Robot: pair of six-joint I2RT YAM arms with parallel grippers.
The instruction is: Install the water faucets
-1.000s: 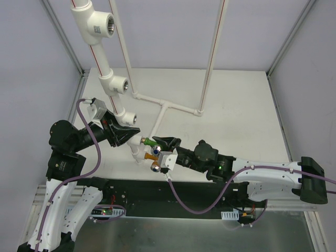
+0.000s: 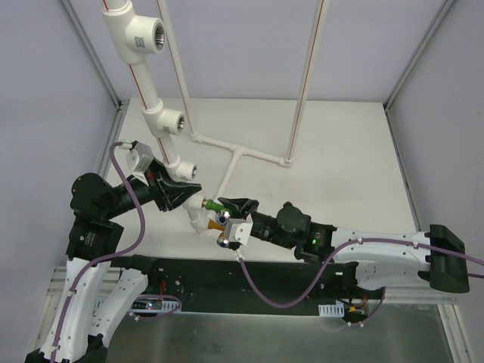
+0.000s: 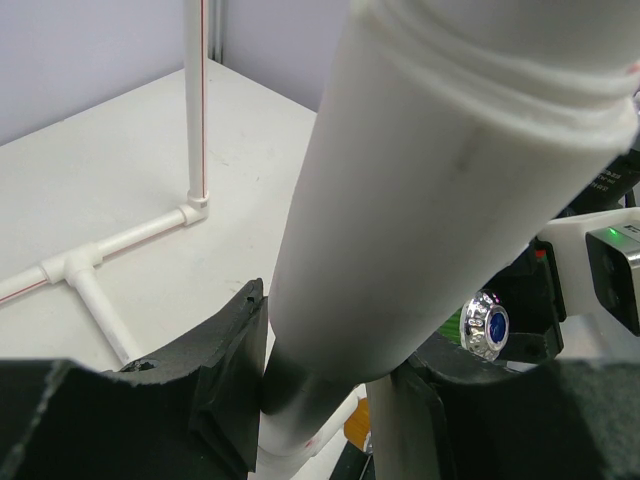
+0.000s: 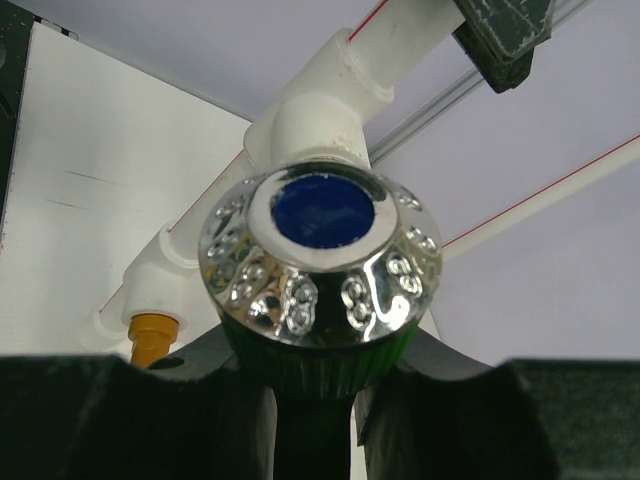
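Note:
In the right wrist view, my right gripper is shut on a green faucet [image 4: 315, 365] with a chrome knob and a blue cap. From above, this green faucet [image 2: 214, 205] has its far end at a side port of the white standpipe [image 2: 147, 85]. How deep it sits there cannot be told. An orange faucet [image 2: 215, 225] is in the fitting just below. My left gripper has its fingers on both sides of the white pipe [image 3: 400, 215]. Whether they press on it is unclear.
Higher up the standpipe, several open threaded fittings [image 2: 159, 35] face right. Thin white pipes [image 2: 242, 150] run along the white panel [image 2: 340, 181] behind. Right of the standpipe, the panel is mostly clear. Both grippers work close together.
The right gripper and the blue-capped knob have shifted very slightly left in the top view. The orange faucet's chrome knob below has also shifted very slightly left. The left arm looks still.

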